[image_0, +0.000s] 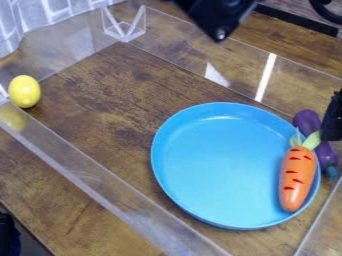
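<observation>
A blue plate (217, 165) sits right of centre on the wooden table. An orange toy carrot (297, 182) with a green top lies on its right part, and a purple eggplant (307, 123) lies along the plate's right edge, beside the carrot. A dark, blurred piece of the robot hangs at the top centre, and another dark shape is at the right edge by the eggplant; I cannot make out fingertips or how the fingers stand.
A yellow lemon (23, 91) stands at the far left. Clear plastic walls run round the work area. The table (100, 120) between lemon and plate is bare.
</observation>
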